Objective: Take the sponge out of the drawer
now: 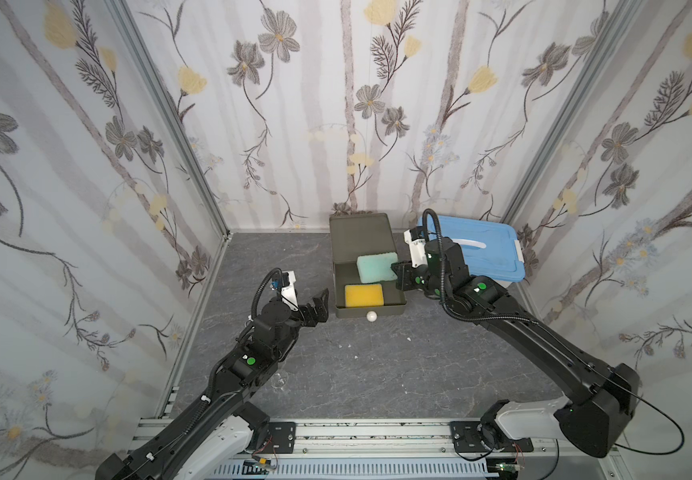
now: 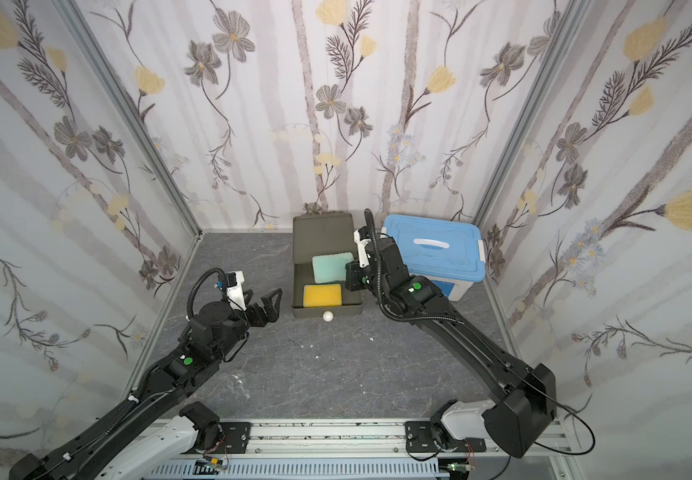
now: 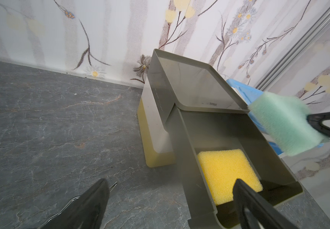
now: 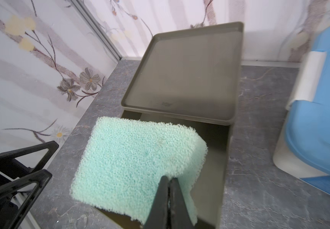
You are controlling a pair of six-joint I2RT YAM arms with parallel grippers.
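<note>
A mint-green sponge (image 4: 134, 156) is pinched at one edge by my right gripper, which is shut on it. In the left wrist view the green sponge (image 3: 287, 120) hangs clear above the open drawer (image 3: 189, 152), at its right side. Inside the drawer, toward its front, lies a yellow sponge (image 3: 229, 173). My left gripper (image 1: 323, 306) stands just left of the drawer, its fingers (image 3: 92, 206) wide apart with nothing between them.
Behind the drawer is its box, with a flat grey-brown top (image 4: 191, 72). A blue-lidded bin (image 2: 441, 248) stands to the right, close to the right arm. The drawer front carries a white knob (image 1: 371, 316). Bare grey tabletop (image 1: 353, 368) lies in front.
</note>
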